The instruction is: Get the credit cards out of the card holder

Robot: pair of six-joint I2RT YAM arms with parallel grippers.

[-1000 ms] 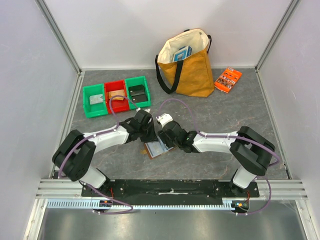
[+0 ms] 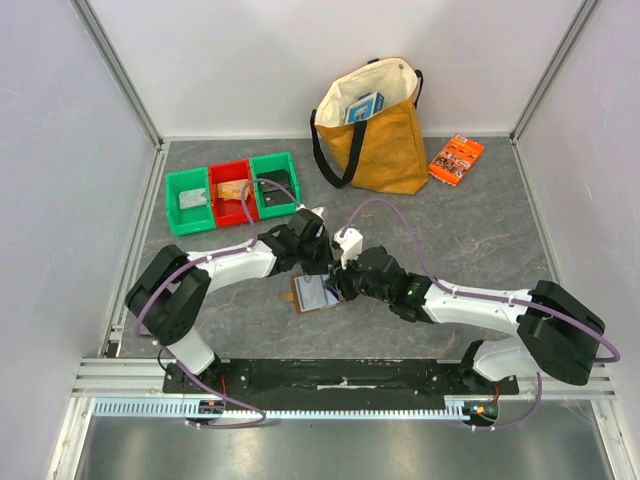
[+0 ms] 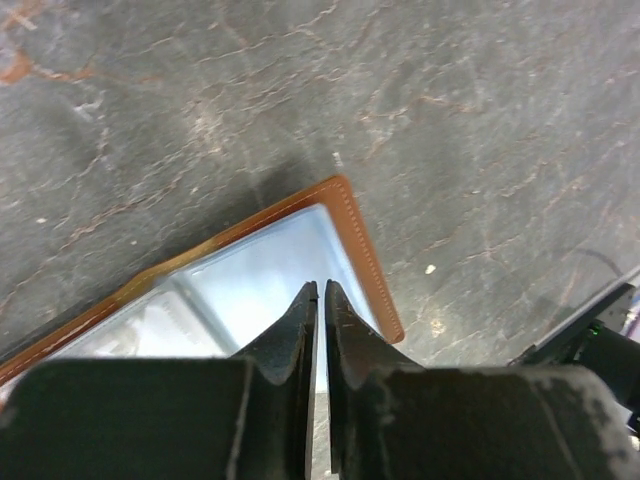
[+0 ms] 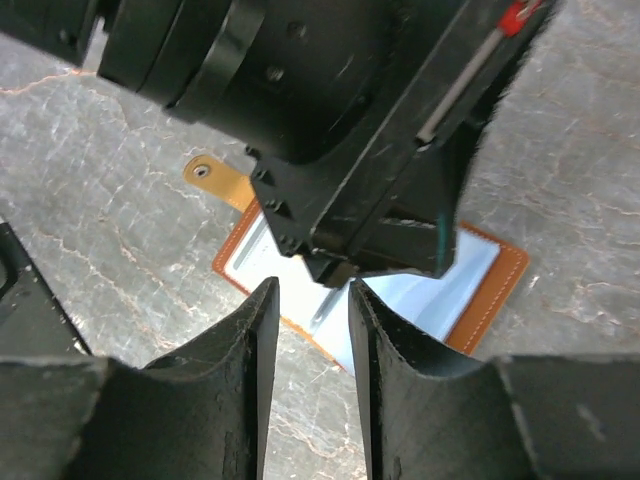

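The card holder [image 2: 312, 293] lies open on the table between my two arms, brown-edged with pale inner pockets. In the left wrist view its corner and white-blue pocket [image 3: 275, 265] show behind the left gripper, whose fingertips meet over that pocket with nothing seen between them. My right gripper hangs above the card holder [image 4: 490, 300], its fingers parted by a narrow gap and nothing between them. The left arm covers the holder's middle in the right wrist view. A tan strap [image 4: 218, 181] sticks out at one side. Separate cards cannot be made out.
Green and red bins [image 2: 222, 196] stand at the back left. A mustard bag [image 2: 396, 148] and an orange packet [image 2: 456, 159] are at the back right. The two arms are very close together over the holder; the right arm stretches across the table's right side.
Both arms have shifted right over the last second, the right one more. The card holder has turned slightly and now lies straighter.
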